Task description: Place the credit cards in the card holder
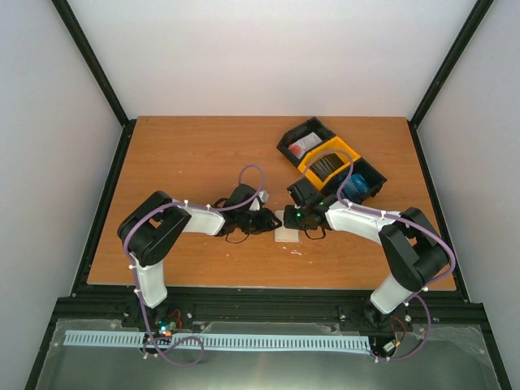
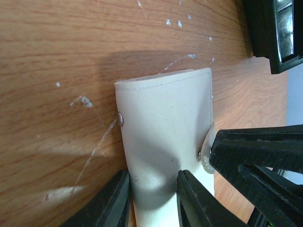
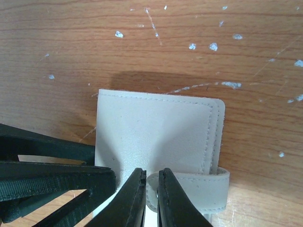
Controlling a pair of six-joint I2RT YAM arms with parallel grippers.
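Observation:
The white card holder (image 1: pixel 286 235) lies on the table between both arms, its stitched edge and strap (image 3: pixel 201 189) showing in the right wrist view. My left gripper is shut on the card holder, with white material between its fingers. At the holder's right side, my right gripper has its fingertips slightly apart at the rounded strap end. In the left wrist view, a right finger (image 2: pixel 251 146) is against the strap tab (image 2: pixel 207 149), which stands up from the holder. No loose credit cards can be made out on the table.
Behind the right arm stands an angled organizer with black and yellow compartments (image 1: pixel 345 149). It holds a red-and-white item (image 1: pixel 304 145), dark items and a blue item (image 1: pixel 355 188). The table's left and back left (image 1: pixel 187 154) are clear.

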